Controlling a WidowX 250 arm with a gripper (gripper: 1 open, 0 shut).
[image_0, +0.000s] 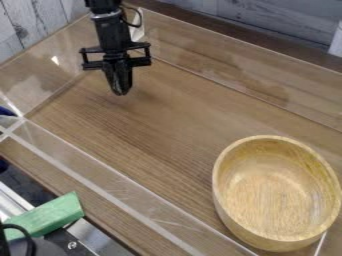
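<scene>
The black robot arm reaches down from the top left of the camera view, its gripper low over the wooden table. The fingertips look close together, with nothing visible between them. Whether they touch the surface cannot be told. A large light wooden bowl sits at the bottom right, well apart from the gripper.
A green object lies at the bottom left, off the table's near edge. A white object is partly behind the arm. The middle and upper right of the table are bare.
</scene>
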